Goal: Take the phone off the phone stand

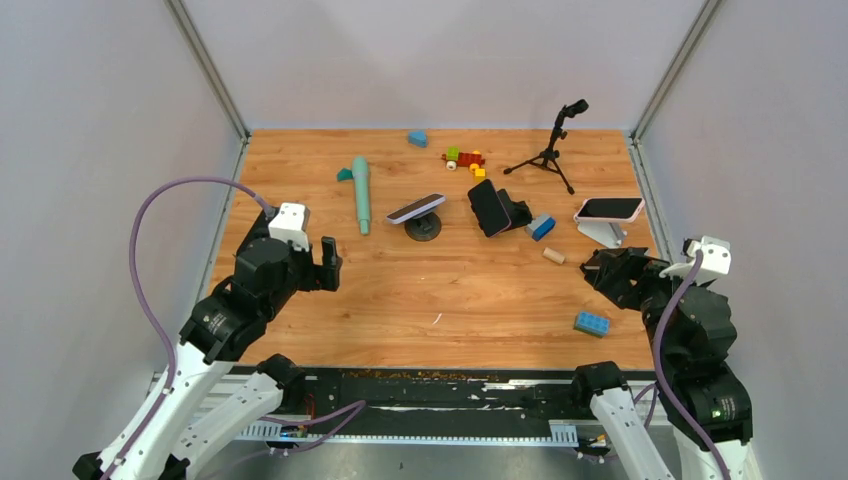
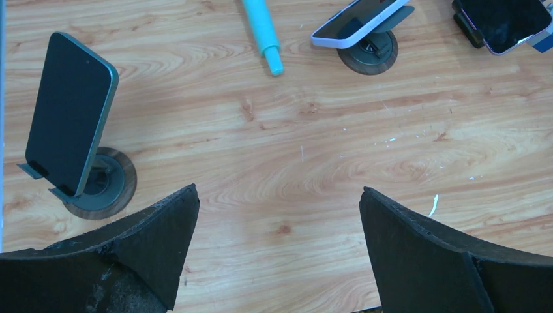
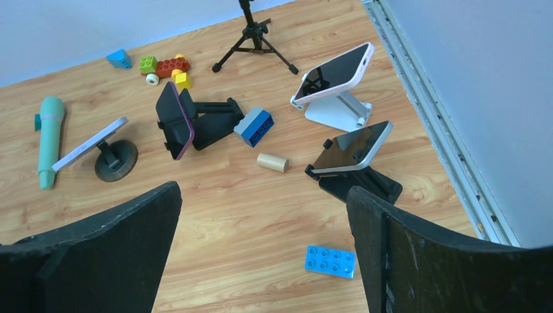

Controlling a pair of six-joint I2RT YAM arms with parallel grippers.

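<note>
Several phones rest on stands across the wooden table. In the left wrist view a dark phone (image 2: 70,114) leans on a round-based stand (image 2: 107,186); the left arm covers it from above. A lilac-edged phone (image 1: 416,208) sits on a round black stand (image 1: 423,228). Right of it, a dark phone (image 1: 489,208) leans on a black folding stand (image 1: 519,212). A pink-white phone (image 1: 610,209) tops a white stand (image 1: 604,233). Another phone (image 3: 353,149) lies on a low black stand (image 3: 386,185). My left gripper and right gripper are open, empty, above the table.
A turquoise tube (image 1: 362,195), a small black tripod (image 1: 549,155) and toy bricks (image 1: 468,160) lie farther back. A blue brick (image 1: 592,323) and a wooden cylinder (image 1: 554,256) are near the right arm. The table's front middle is mostly bare.
</note>
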